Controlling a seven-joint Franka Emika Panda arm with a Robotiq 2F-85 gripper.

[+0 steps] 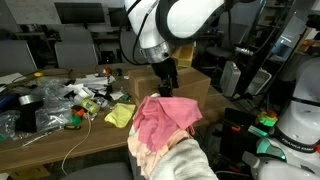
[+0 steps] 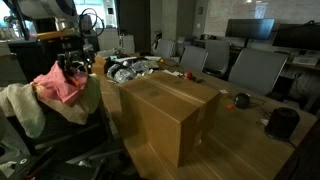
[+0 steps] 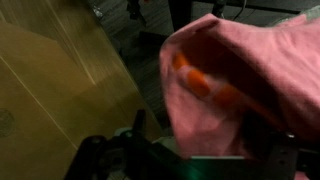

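Observation:
A pink cloth (image 1: 165, 122) lies draped over pale cream and white cloths (image 1: 185, 160) in front of the table. My gripper (image 1: 169, 89) points down just above its upper edge. In the second exterior view, the gripper (image 2: 74, 68) is beside the top of the pink cloth (image 2: 62, 85). The wrist view has the pink cloth (image 3: 205, 85) filling the middle and right, with orange marks on it. Dark fingers (image 3: 125, 155) show at the bottom of that view. The fingers are open; whether they touch the cloth cannot be told.
A cardboard box (image 1: 190, 82) stands on the table close behind the gripper. A yellow cloth (image 1: 120, 115) lies on the tabletop to the left. Farther left is a clutter of plastic bags (image 1: 50, 110), cables and tools. Dark floor shows at the right.

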